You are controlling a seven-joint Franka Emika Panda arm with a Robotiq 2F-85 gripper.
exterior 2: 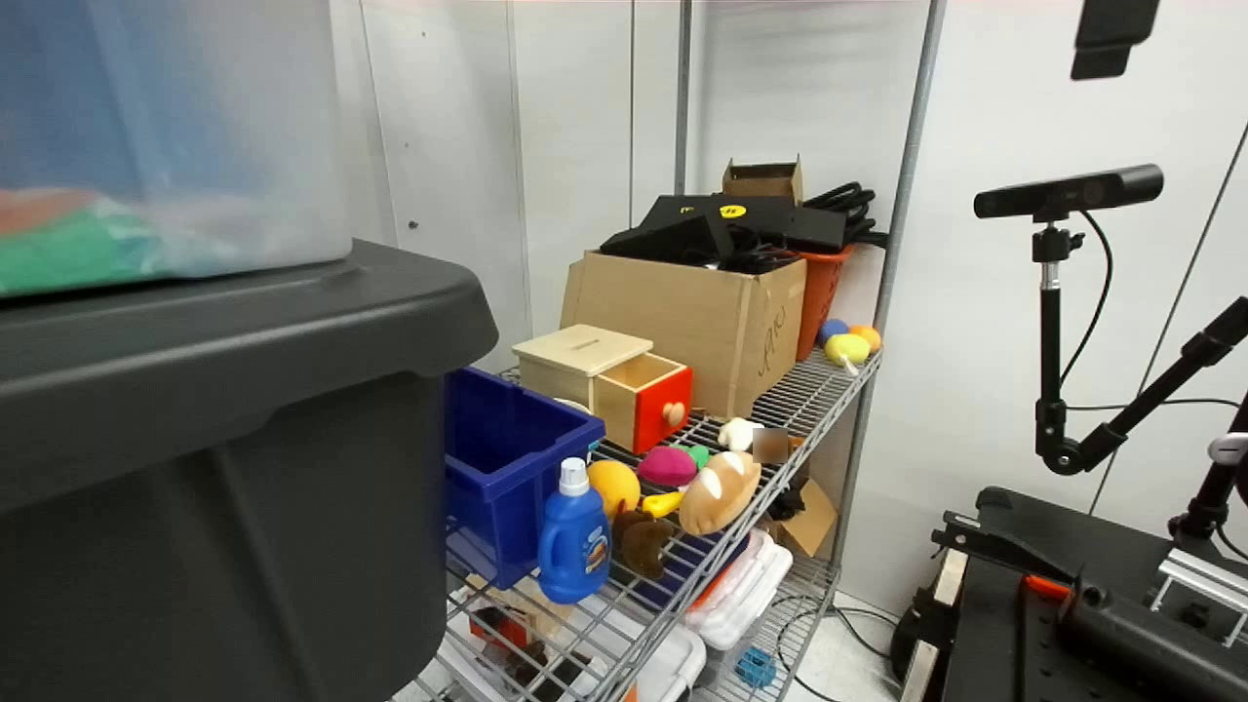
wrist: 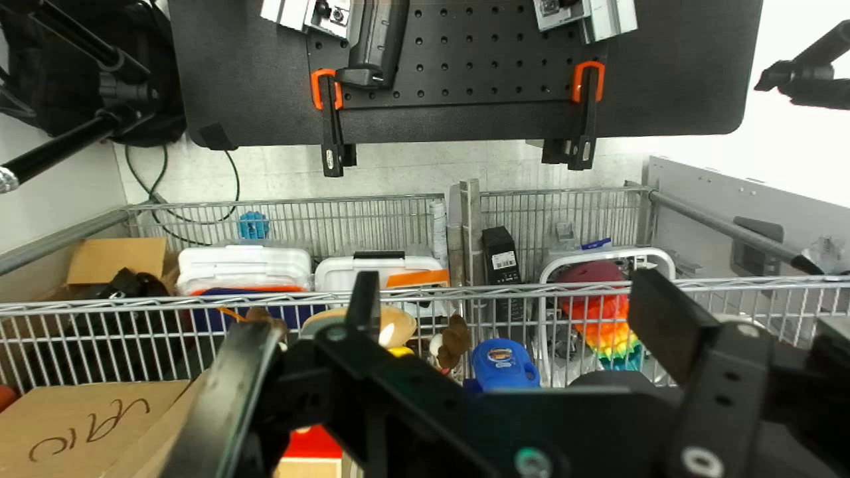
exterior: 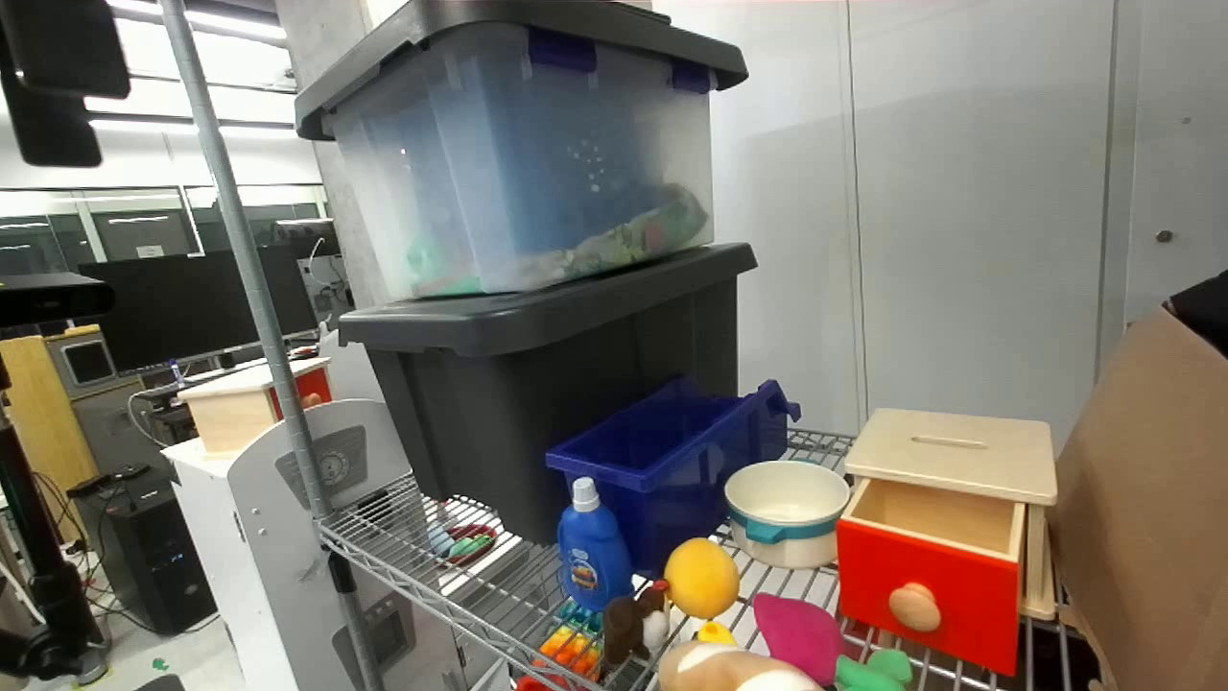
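Observation:
In the wrist view my gripper is open, its two dark fingers (wrist: 364, 307) wide apart and nothing held between them. A wooden box with a red-fronted drawer (exterior: 927, 587) stands on the wire shelf, the drawer pulled out and its visible inside empty. Left of the box is a cream pot (exterior: 783, 536) with a teal band. Near them sit a blue detergent bottle (exterior 2: 575, 538), an orange ball (exterior: 702, 578), a magenta and green plush (exterior: 800, 633), a bread-like plush (exterior 2: 720, 491) and a small brown animal toy (exterior: 627, 628).
An empty-looking blue bin (exterior: 691, 461) stands behind the bottle, beside a stacked dark tote (exterior: 553, 403) and clear tote (exterior: 553, 173). A cardboard box (exterior 2: 667, 316) closes off the other side of the drawer box. The shelf's wire front edge (wrist: 159, 303) crosses the wrist view.

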